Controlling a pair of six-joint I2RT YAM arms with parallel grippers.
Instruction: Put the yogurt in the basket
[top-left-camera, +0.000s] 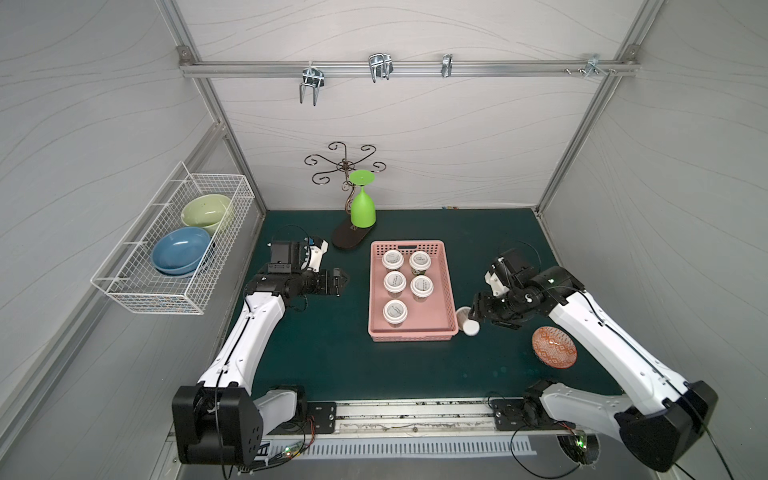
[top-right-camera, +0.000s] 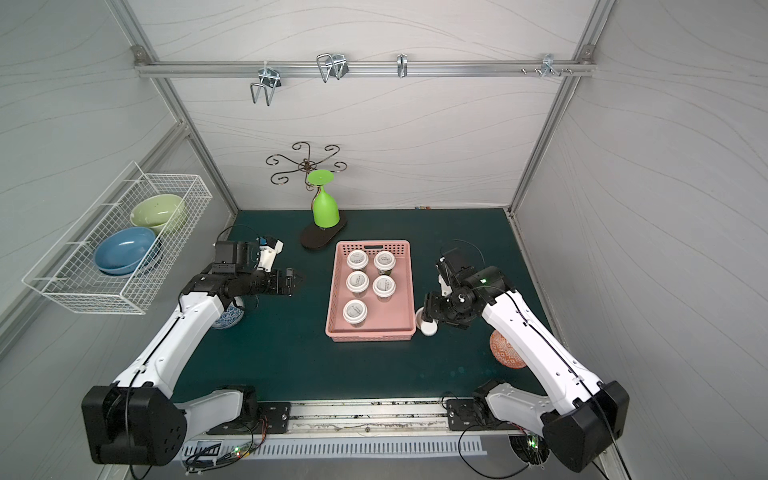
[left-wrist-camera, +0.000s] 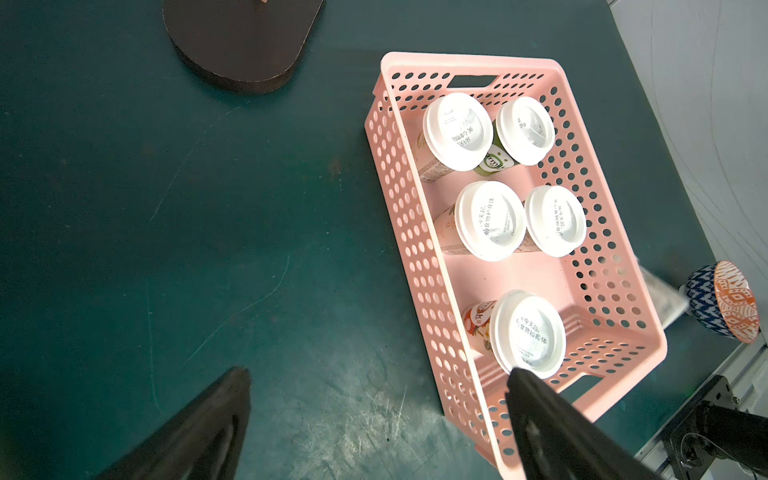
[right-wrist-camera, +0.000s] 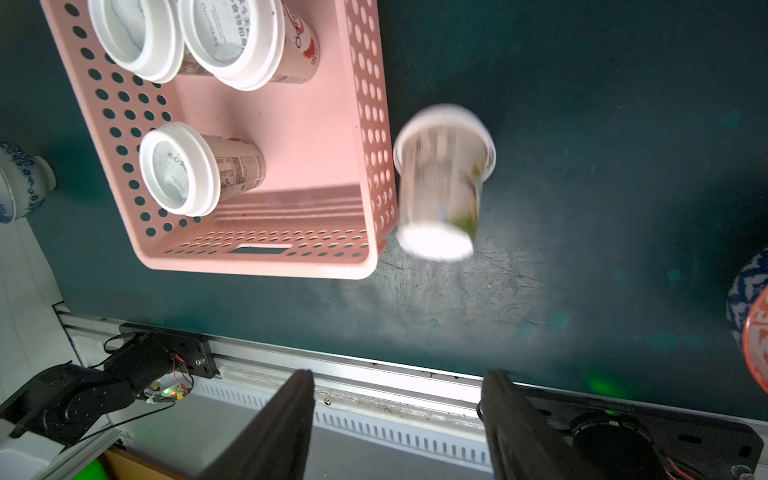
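A yogurt cup (right-wrist-camera: 440, 188) lies tipped over, blurred, just right of the pink basket's wall, its white base toward the table's front edge. My right gripper stands open, nothing between its fingers; in the right wrist view the cup shows beyond them, clear of both. The pink basket (top-left-camera: 413, 337) holds several upright white-lidded yogurts, including one alone near its front (top-left-camera: 394, 312). Left of the basket, my left gripper (top-left-camera: 342, 281) hovers open and empty, its fingers (left-wrist-camera: 216, 420) apart in the left wrist view.
An orange patterned bowl (top-left-camera: 554, 347) sits at the right, under the right arm. Behind the basket stands a dark holder base (top-left-camera: 349, 234) with a green goblet (top-left-camera: 363, 209). The basket's front right interior is bare, as is the table in front.
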